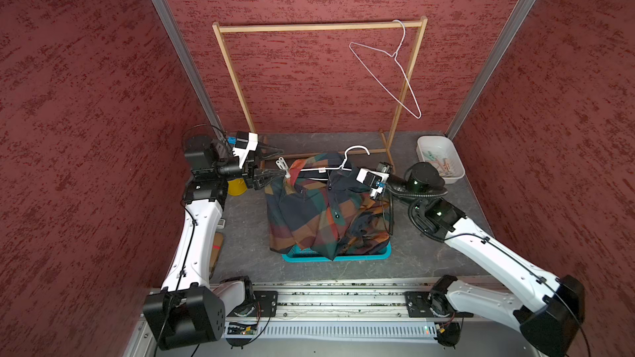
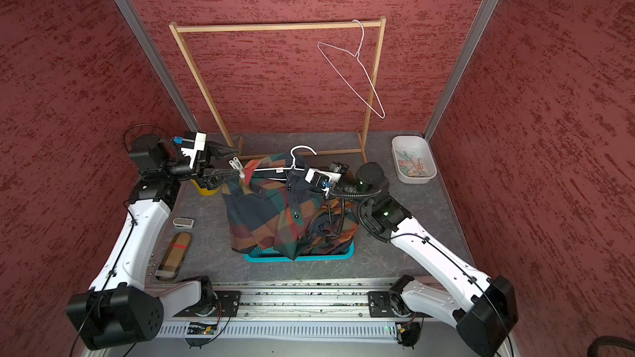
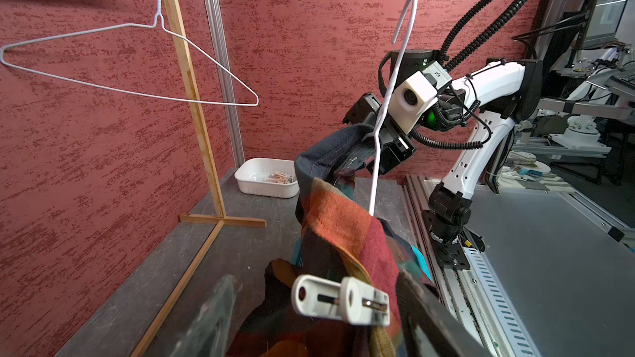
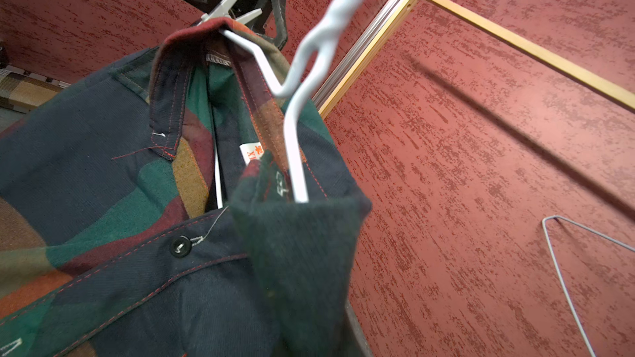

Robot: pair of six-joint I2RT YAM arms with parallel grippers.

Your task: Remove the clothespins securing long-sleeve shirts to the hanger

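Observation:
A plaid shirt (image 1: 320, 215) hangs on a white wire hanger (image 3: 378, 135) over a teal basket (image 1: 337, 256). A white clothespin (image 3: 340, 298) is clipped at the shirt's left shoulder, beside the red collar fabric. My left gripper (image 1: 271, 165) stands open around that clothespin, which sits between its fingers without visible contact. At the other shoulder my right gripper (image 1: 373, 188) is shut; in the right wrist view dark shirt cloth and the hanger fill the foreground, and its fingertips are hidden, so what lies between them cannot be seen.
A wooden rack (image 1: 320, 26) carries an empty hanger (image 1: 383, 79) at the back right. A white bin (image 2: 413, 175) of clothespins stands at the right. A yellow item (image 1: 236, 186) and a brown object (image 2: 174, 254) lie at the left.

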